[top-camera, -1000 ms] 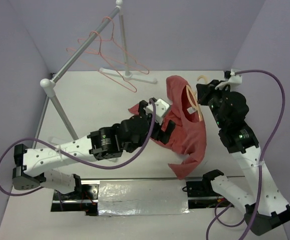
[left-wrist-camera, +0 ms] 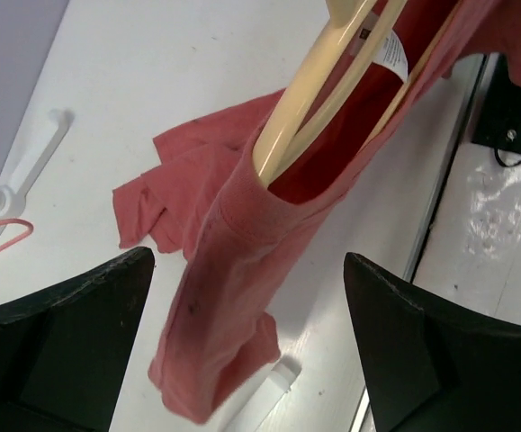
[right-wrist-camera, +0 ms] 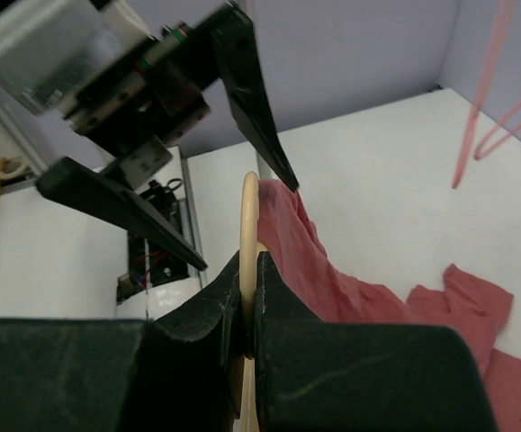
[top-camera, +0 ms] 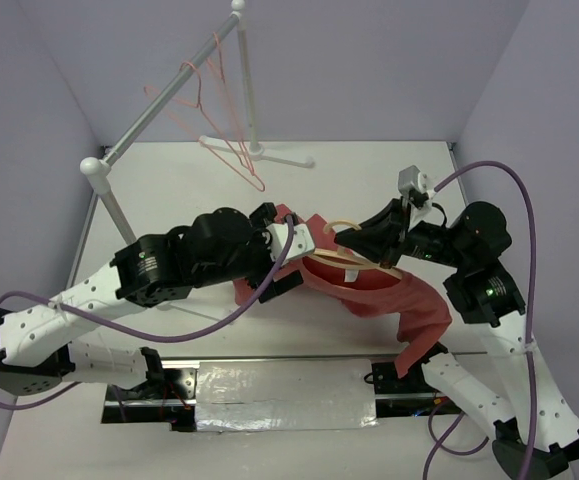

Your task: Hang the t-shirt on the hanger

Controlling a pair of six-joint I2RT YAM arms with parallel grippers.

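Observation:
A red t-shirt (top-camera: 389, 300) hangs around a wooden hanger (left-wrist-camera: 305, 99), whose end sits inside the shirt's opening in the left wrist view, with a white label showing. My right gripper is shut on the hanger, near its hook in the top view. My left gripper (top-camera: 279, 250) stands open at the shirt's other end. In the left wrist view its dark fingers frame the fabric (left-wrist-camera: 220, 288) around the hanger's end, with no visible grip on it. In the right wrist view that gripper's fingers straddle the raised red fabric.
A white rack (top-camera: 174, 85) with pink hangers (top-camera: 234, 150) stands at the back left. Its feet lie on the white table (top-camera: 369, 160). A metal rail and dark strip run along the table's front edge.
The hanger and shirt have swung from upright at the right to nearly level and further left. My left gripper has moved onto the shirt's left end, still open.

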